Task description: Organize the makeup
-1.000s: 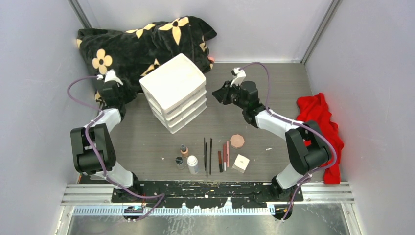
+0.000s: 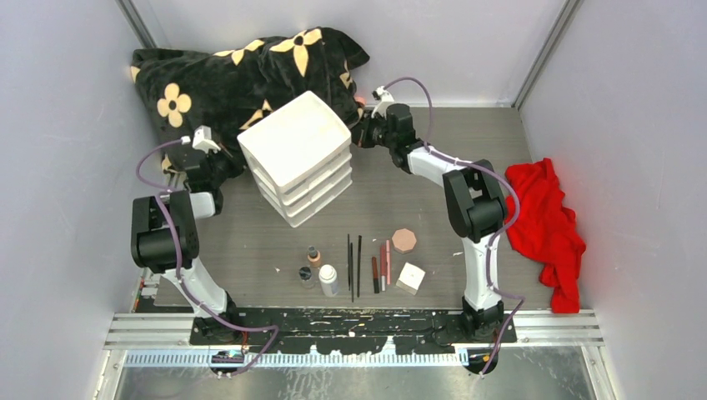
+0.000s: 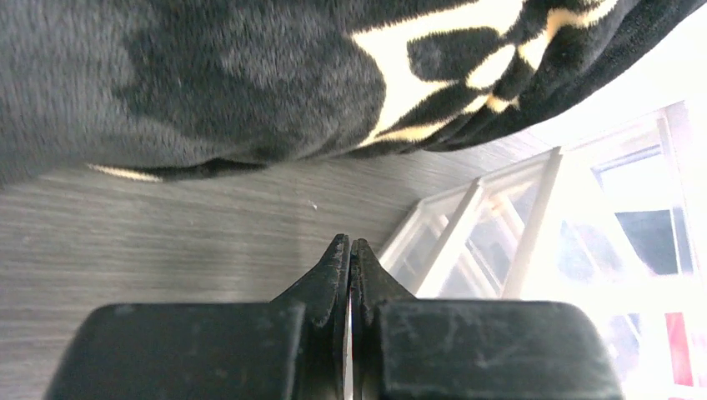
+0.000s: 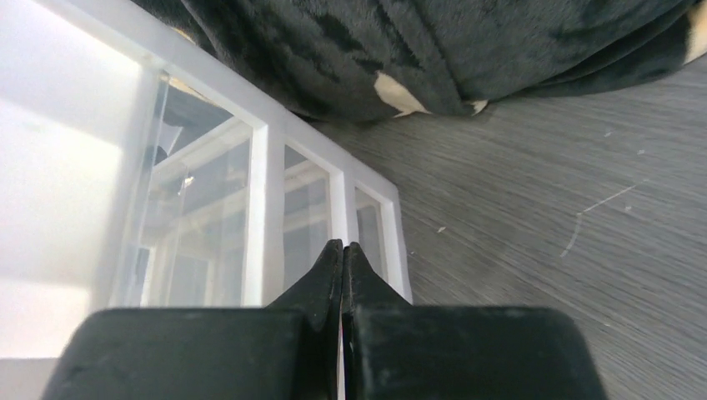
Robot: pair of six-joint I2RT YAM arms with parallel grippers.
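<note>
A white stacked drawer organizer (image 2: 292, 146) with clear fronts stands at the back left, turned diagonally. My shut left gripper (image 2: 232, 158) is at its left side, empty; the organizer (image 3: 534, 225) fills the right of that wrist view. My shut right gripper (image 2: 363, 140) is at its right side, empty, with the frame (image 4: 268, 200) beside it. At the front lie a compact (image 2: 404, 241), a white box (image 2: 410, 277), several pencils (image 2: 375, 273), and small bottles (image 2: 328, 279).
A dark patterned blanket (image 2: 200, 83) lies along the back left, close to both grippers. A red cloth (image 2: 542, 225) lies at the right edge. The table between organizer and makeup, and at the back right, is clear.
My right gripper has moved back and left toward the organizer's side. My left gripper has moved slightly right toward it. The organizer and makeup have not visibly moved.
</note>
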